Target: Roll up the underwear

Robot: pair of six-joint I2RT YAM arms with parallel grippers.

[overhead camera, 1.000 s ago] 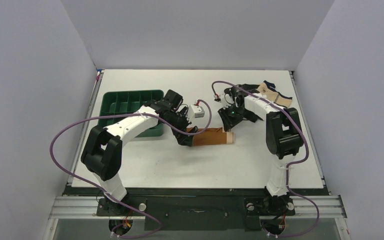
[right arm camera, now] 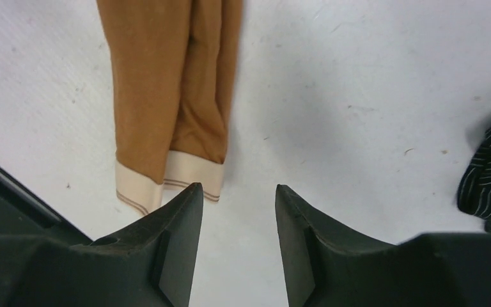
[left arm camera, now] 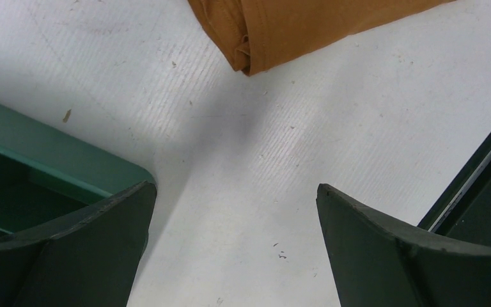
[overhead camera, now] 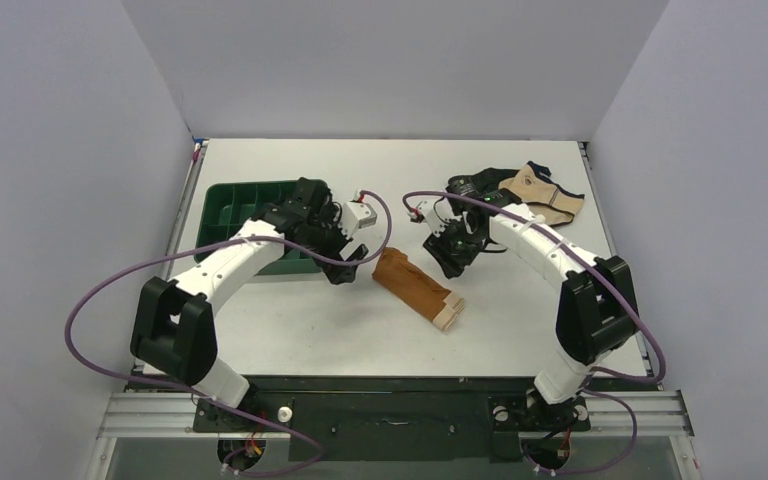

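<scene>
The brown underwear [overhead camera: 416,287] lies folded into a long strip, slanting across the middle of the table, its cream waistband end [overhead camera: 448,311] nearest the front. In the right wrist view the fold leaves two cream band pieces [right arm camera: 194,171] side by side but offset. My left gripper [overhead camera: 344,262] is open and empty, just left of the strip's far end; in the left wrist view that brown end [left arm camera: 307,29] lies ahead of its fingers. Right of the cloth and apart from it is my right gripper [overhead camera: 446,258], its fingers parted with nothing between them.
A green divided bin [overhead camera: 222,200] stands at the left, its corner close to my left fingers. Black and beige garments [overhead camera: 543,195] lie at the back right. The front of the table is clear.
The underwear has turned from lying level to slanting, its cream end now nearer the front. My right gripper was at that end, and is now off it. The left gripper has shifted left, off the cloth.
</scene>
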